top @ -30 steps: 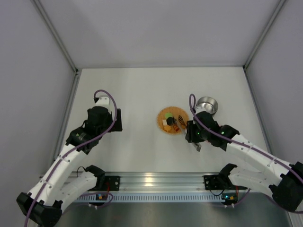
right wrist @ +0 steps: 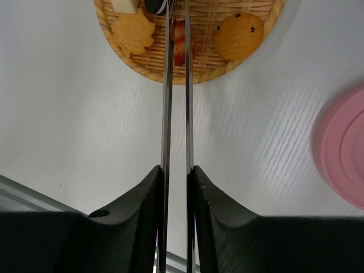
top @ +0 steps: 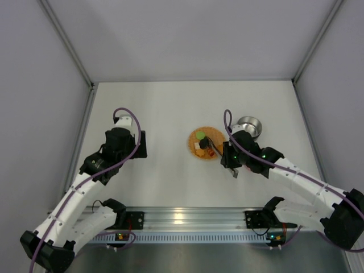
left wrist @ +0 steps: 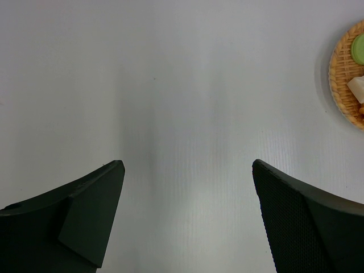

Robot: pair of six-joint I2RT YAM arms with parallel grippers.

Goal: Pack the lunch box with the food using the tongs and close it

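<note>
Held in my right gripper, which is shut on them, are long metal tongs [right wrist: 167,114]. Their tips reach over a round woven basket [top: 192,149] of food pieces. In the right wrist view the tips end beside a black-wrapped piece [right wrist: 153,5]; whether they pinch it cannot be told at the frame's edge. A red striped piece [right wrist: 180,42] lies under the tongs, between two orange pieces, one flower-shaped [right wrist: 133,31] and one round [right wrist: 239,37]. A round pink container or lid [right wrist: 348,148] is at the right. Above bare table at the left, my left gripper stands open and empty.
A shiny metal pot [top: 250,126] stands behind the right arm. In the basket are also a green disc [top: 200,135] and a pale block [left wrist: 357,88]. The table [top: 165,114] is bare between the left arm and the basket.
My right gripper and the tongs have shifted slightly left and toward the back, the tips now at the black piece. The basket's food has edged the same way. The left arm is still.
</note>
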